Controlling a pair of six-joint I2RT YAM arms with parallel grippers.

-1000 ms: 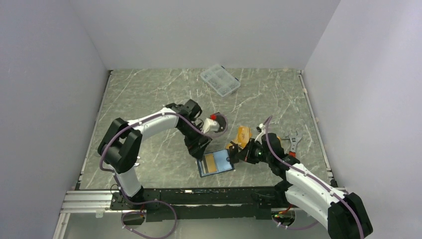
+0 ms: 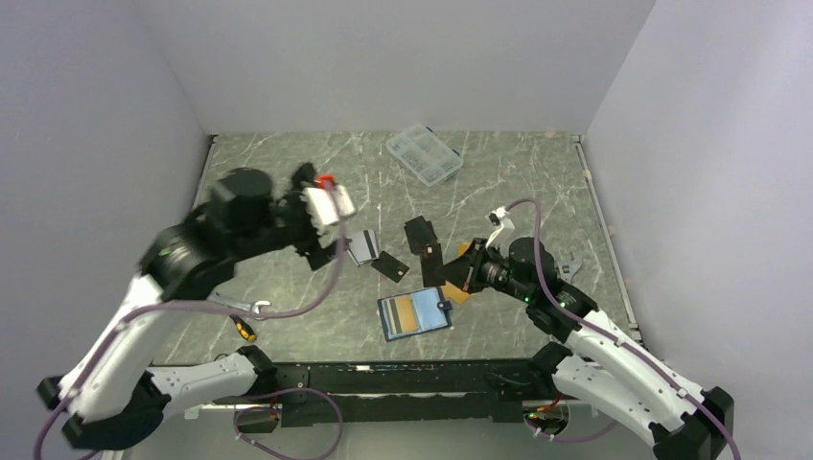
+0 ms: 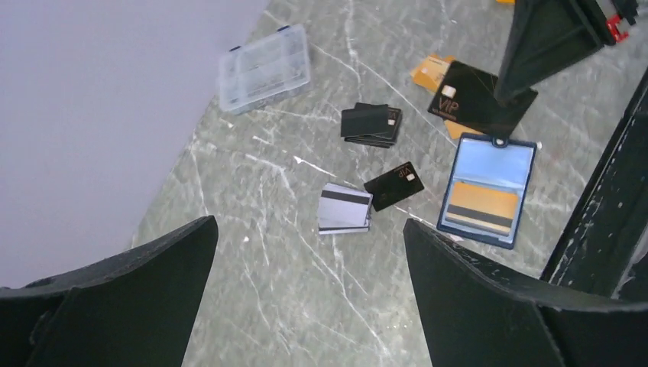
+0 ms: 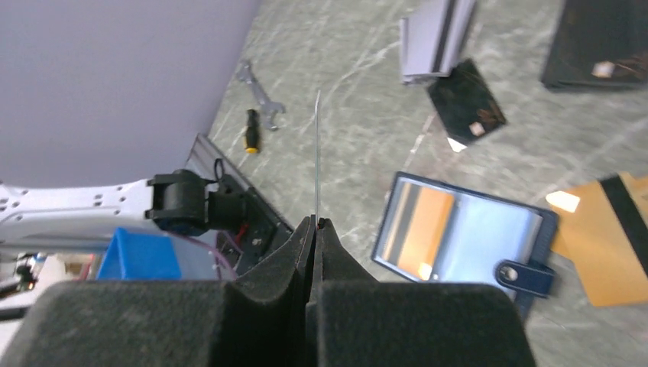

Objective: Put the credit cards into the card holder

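My right gripper is shut on a black VIP card, seen edge-on as a thin upright line in the right wrist view. The held card is above the table, beside the clasp end of the open blue card holder (image 2: 415,313). In the holder's left half sits a gold card with a dark stripe (image 3: 481,202); the pale blue half shows no card. High over the left side, my left gripper is open and empty. Below it lie white cards (image 3: 344,208) and a loose black card (image 3: 394,185).
Several stacked black cards (image 3: 372,125) lie behind the holder, and gold cards (image 4: 607,237) lie right of it. A clear plastic box (image 2: 425,153) is at the back. A wrench (image 4: 262,95) and a screwdriver (image 4: 252,131) lie on the left. Bare table surrounds these.
My left arm has swung up and left, away from the holder, uncovering the white cards and the loose black card. The right gripper has shifted slightly up and away from the holder, keeping its black card.
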